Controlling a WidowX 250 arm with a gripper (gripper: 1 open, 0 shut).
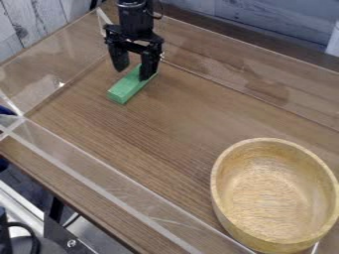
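Observation:
A black gripper (134,58) hangs at the top middle of the view, open, its two sides spread over the far end of a green block (129,87). The near part of the block is uncovered and lies on the wooden table (159,149). Whether the gripper touches the block cannot be told.
A large empty light wooden bowl (273,194) sits at the front right. A clear plastic strip runs along the left edge of the table, with black cables at the lower left. The middle and back right of the table are clear.

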